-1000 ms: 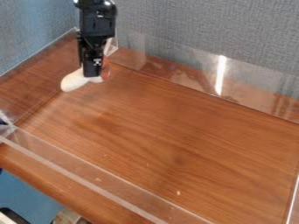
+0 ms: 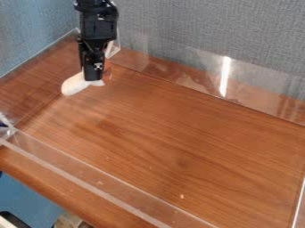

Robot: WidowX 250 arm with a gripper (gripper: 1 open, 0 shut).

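Observation:
My black gripper [image 2: 93, 69] hangs at the upper left over the wooden surface. It is shut on a white, elongated object [image 2: 74, 85] with a rounded end pointing down-left. A small reddish patch shows just right of the fingers. The fingertips partly hide the object, so its full shape is unclear.
The wooden surface [image 2: 179, 151] is bordered by clear walls [image 2: 224, 76] in front of grey fabric panels. Its middle and right are clear. A dark object at the left edge and items at the bottom-left corner are cut off by the frame.

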